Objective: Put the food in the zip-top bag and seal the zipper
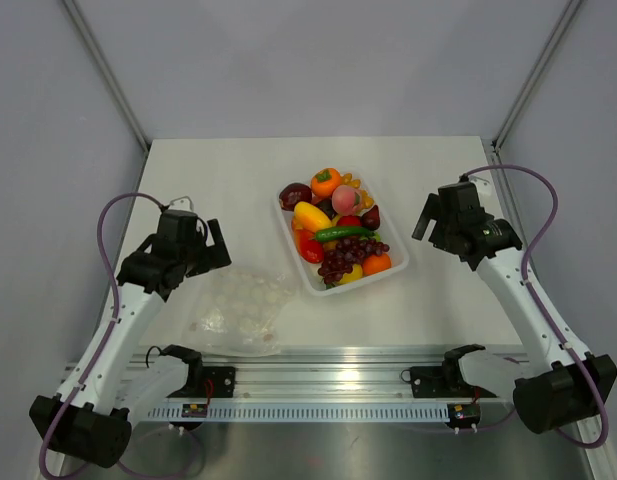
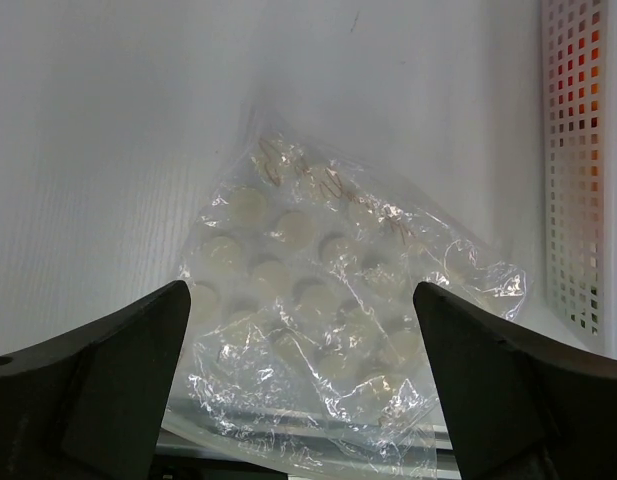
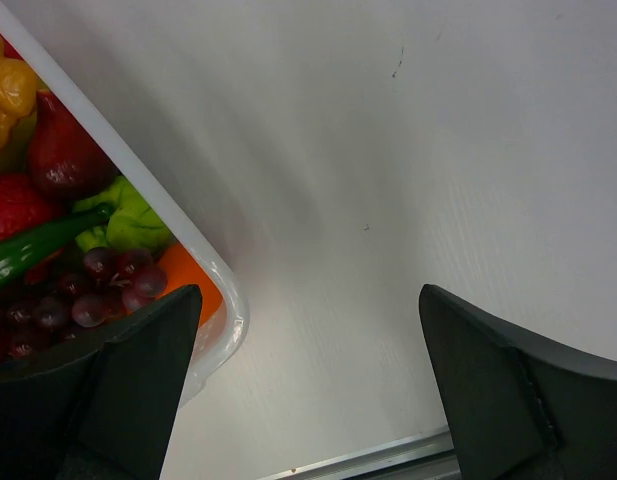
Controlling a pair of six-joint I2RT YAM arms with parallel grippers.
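Observation:
A clear zip top bag (image 1: 238,310) (image 2: 318,300) lies flat at the table's front left, its lower part over the front edge. A white basket (image 1: 398,255) (image 2: 578,200) (image 3: 158,180) in the middle holds play food: red grapes (image 1: 353,255) (image 3: 58,315), a green pepper (image 1: 338,233) (image 3: 28,245), a yellow mango (image 1: 310,217), a peach (image 1: 346,199) and several others. My left gripper (image 1: 216,245) is open above the bag, nothing between its fingers. My right gripper (image 1: 423,215) stands open above the table, right of the basket, empty.
The white table (image 1: 218,180) is clear behind the bag and to the right of the basket. Metal rails (image 1: 318,360) run along the front edge, and grey walls enclose the sides and back.

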